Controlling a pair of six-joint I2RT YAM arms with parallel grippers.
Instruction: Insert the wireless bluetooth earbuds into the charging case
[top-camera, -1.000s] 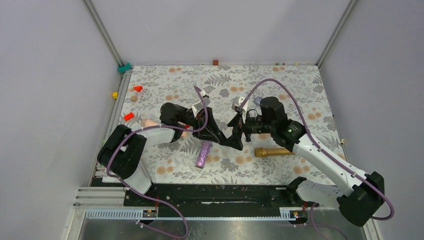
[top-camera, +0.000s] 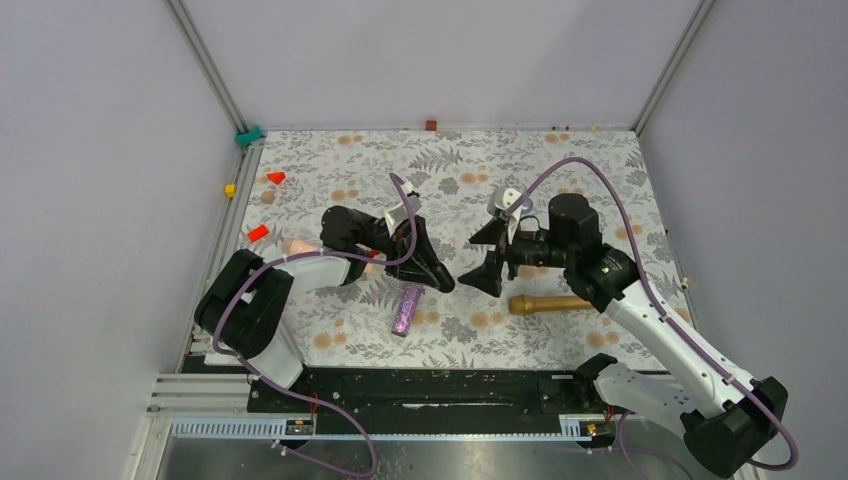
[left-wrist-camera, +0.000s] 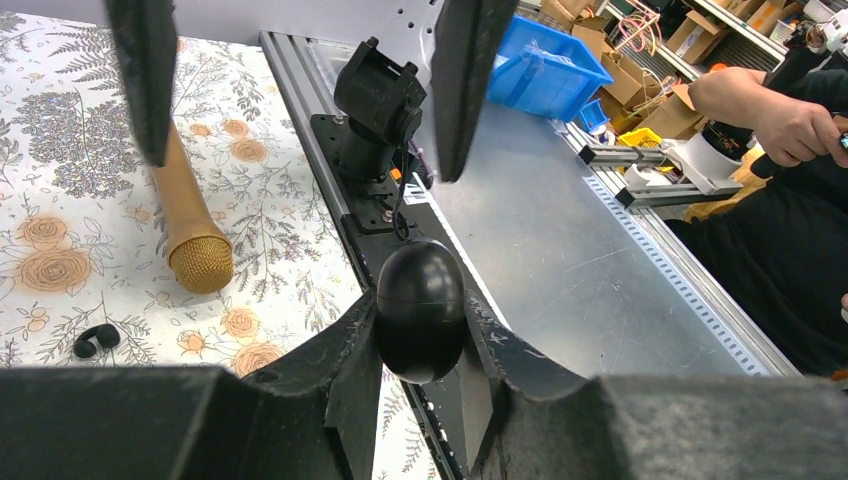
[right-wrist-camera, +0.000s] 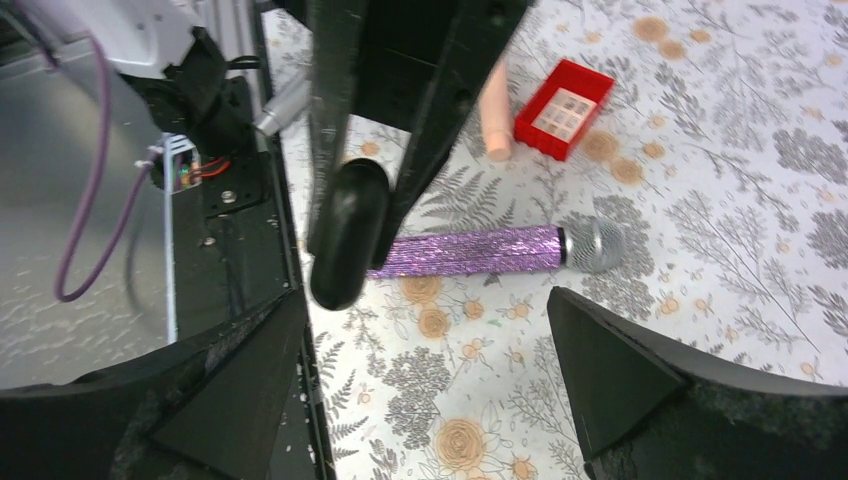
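A small glossy black charging case (left-wrist-camera: 420, 310) is pinched in my left gripper (top-camera: 440, 282), which is shut on it above the table. A seam runs around the case and its lid looks closed. From the right wrist view, the case (right-wrist-camera: 350, 235) appears as a smooth upright capsule at the left gripper's fingertips. My right gripper stands open, apart from the case and to its right in the top view, with nothing between its fingers. On the cloth in the left wrist view lies a small black curled piece (left-wrist-camera: 97, 341) that looks like an earbud.
A purple glitter microphone (right-wrist-camera: 475, 251) lies beneath the grippers, and a gold microphone (top-camera: 550, 304) lies below the right arm. Beyond the purple one sits a red box (right-wrist-camera: 565, 108). The far part of the patterned cloth (top-camera: 450, 160) is mostly free.
The right gripper has drawn away to the right from the case, leaving a gap where its fingers had been at it. The left arm has stayed in place.
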